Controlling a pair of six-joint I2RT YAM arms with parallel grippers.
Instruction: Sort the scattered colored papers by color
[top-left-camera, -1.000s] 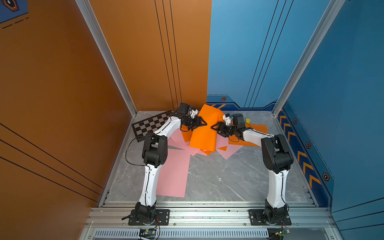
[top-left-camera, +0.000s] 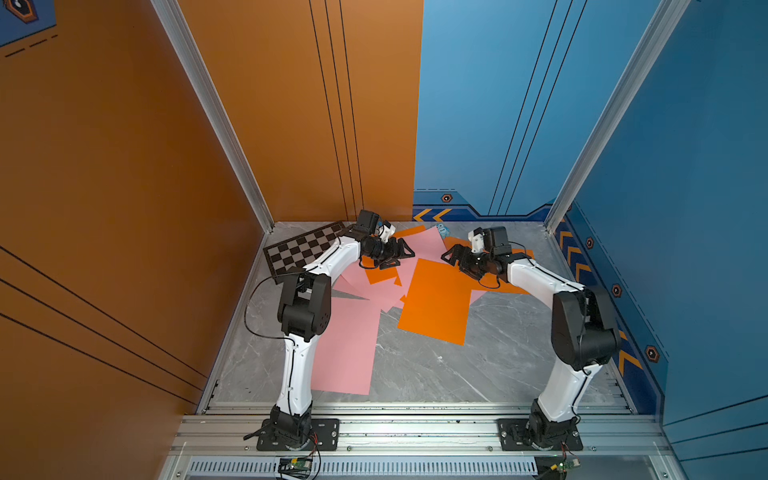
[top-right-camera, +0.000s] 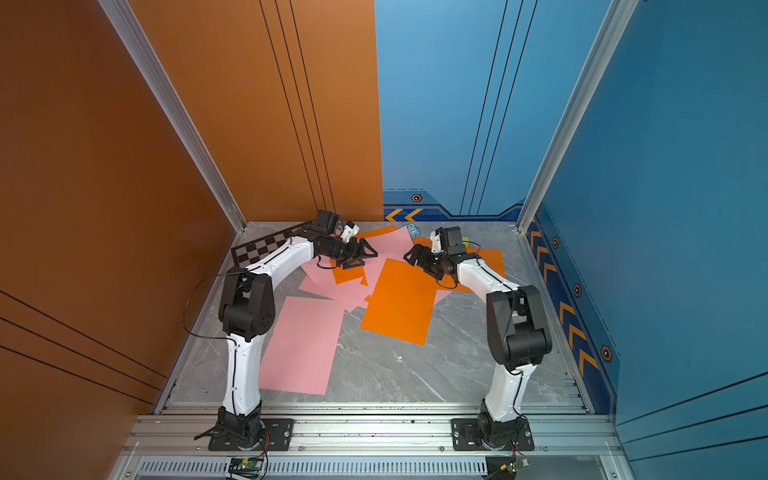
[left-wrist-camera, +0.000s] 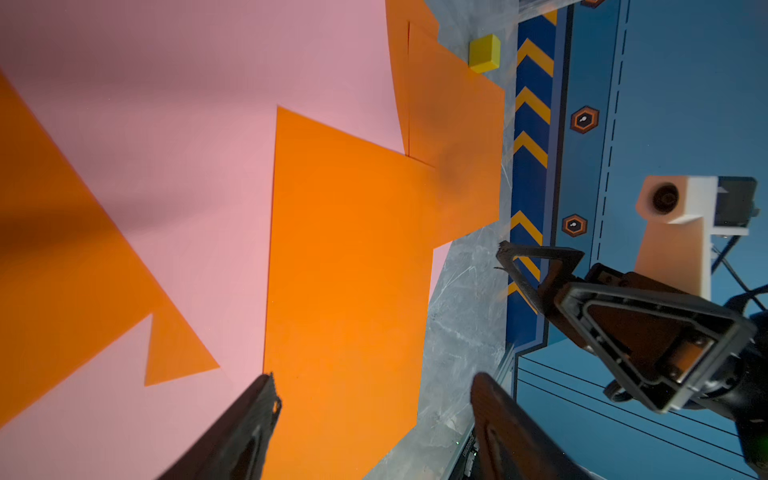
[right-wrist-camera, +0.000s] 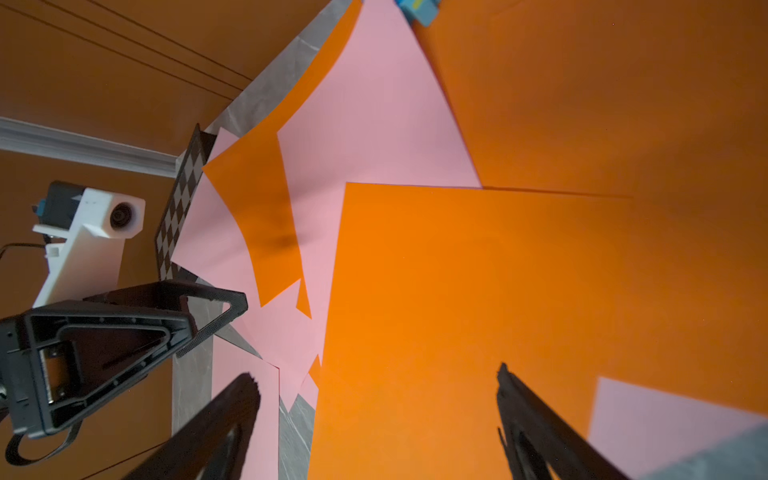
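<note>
Orange and pink sheets overlap across the back half of the floor. A large orange sheet (top-left-camera: 432, 308) lies flat at centre, and a pink sheet (top-left-camera: 342, 348) lies at front left. My left gripper (top-left-camera: 395, 253) hangs over pink and orange papers at back left, fingers parted with nothing between them. My right gripper (top-left-camera: 457, 261) is above the back edge of the central orange sheet, also open and empty. Further orange paper (left-wrist-camera: 456, 136) lies to the right, partly over pink.
A checkered board (top-left-camera: 292, 256) lies at back left, a small yellow block (left-wrist-camera: 484, 53) at back right, a small blue object (right-wrist-camera: 417, 9) at the back. Bare floor (top-left-camera: 512, 352) shows at front right.
The raised orange sheet between my grippers now lies flat, lower and toward the front. My right gripper has moved rightward; my left moved slightly toward the front.
</note>
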